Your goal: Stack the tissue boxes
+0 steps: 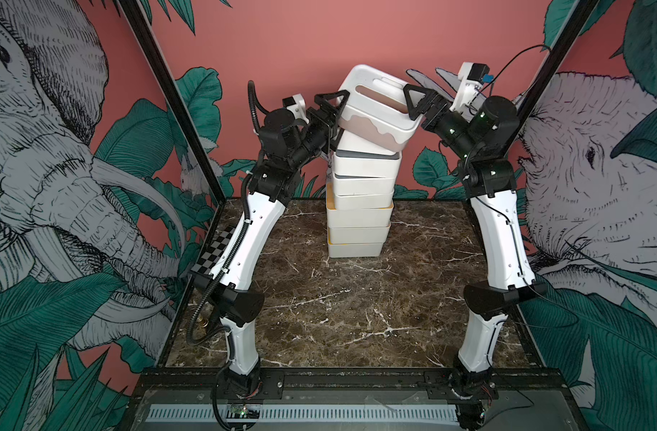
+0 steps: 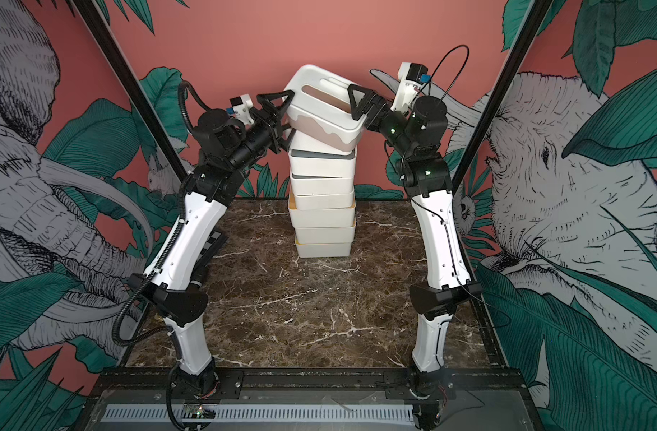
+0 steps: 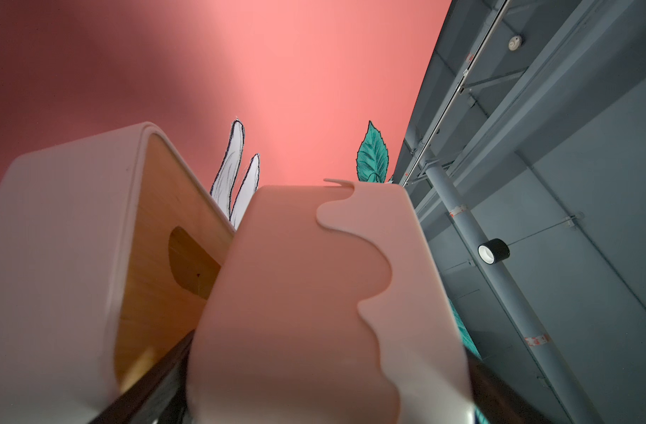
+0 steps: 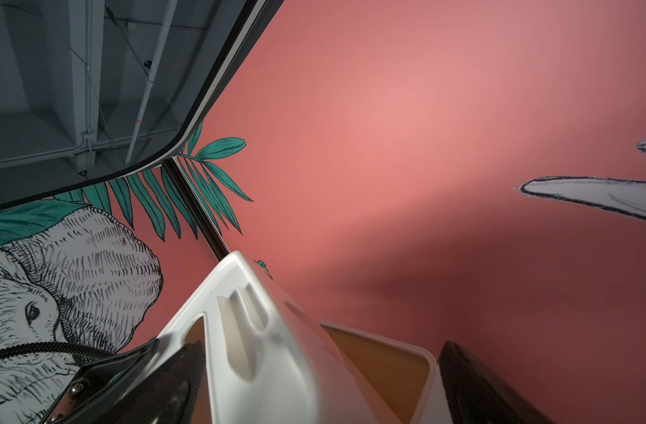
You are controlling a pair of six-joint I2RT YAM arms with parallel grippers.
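Note:
A tall stack of tissue boxes (image 1: 364, 186) stands at the table's back edge. On top, a white-and-pink tissue box (image 1: 375, 118) sits tilted, its right side lower in both top views. My left gripper (image 1: 335, 118) is open at the pink box's left end, and that end (image 3: 323, 304) fills the middle of the left wrist view. At the right end my right gripper (image 1: 416, 102) stands open, its fingers over the lid's corner. In the right wrist view the tilted pink box (image 4: 273, 367) lies between the fingers. Exact contact is hard to tell.
Beneath the pink box, a white box with a wooden top (image 3: 160, 275) shows in the left wrist view. The upper stack leans slightly right. The brown marble table (image 1: 306, 309) is clear in front, and a checkered board (image 1: 217, 248) lies at its left.

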